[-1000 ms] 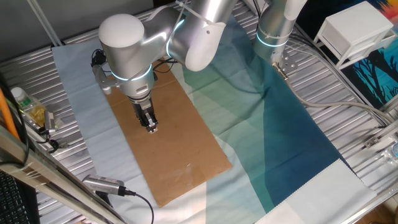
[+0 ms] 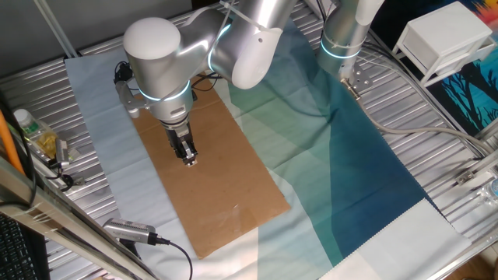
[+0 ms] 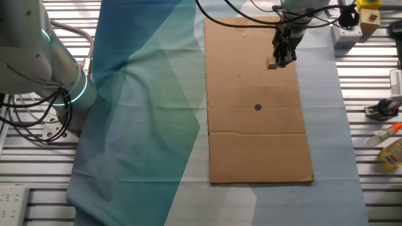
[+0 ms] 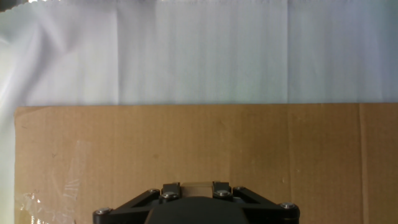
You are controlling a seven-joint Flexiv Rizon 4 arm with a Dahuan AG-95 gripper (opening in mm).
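Note:
My gripper points down over the brown cardboard sheet, away from its edges. In exterior view 2 a small light wooden block shows at the tips of the black gripper. A tan strip of that block fills the space between the two fingertips in the wrist view, so the fingers look shut on it. Most of the block is hidden by the fingers. Its exact height over the cardboard cannot be told.
A small dark round spot marks the cardboard. Around the sheet spreads a blue, green and white cloth, mostly bare. The base of my arm stands on the slatted table. Bottles and a grey cabled device lie off the cardboard.

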